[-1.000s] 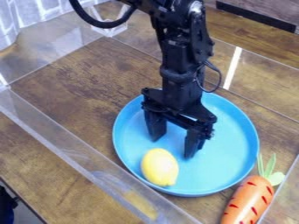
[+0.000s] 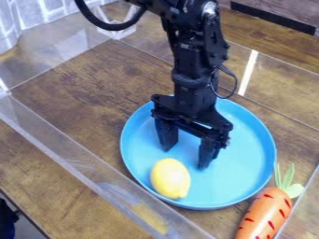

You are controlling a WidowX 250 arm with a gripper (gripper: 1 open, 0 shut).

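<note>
My black gripper (image 2: 187,140) is low over a blue plate (image 2: 249,163), its two fingers apart with bare plate visible between them. A yellow lemon (image 2: 171,177) lies on the near-left part of the plate, in front of the gripper and clear of its fingers. An orange toy carrot (image 2: 264,215) with green leaves lies off the plate at the lower right. The gripper's body hides part of the back of the plate.
The plate stands on a brown wooden surface (image 2: 75,93) with clear edging along the left and lower left. The wood to the left and behind is bare.
</note>
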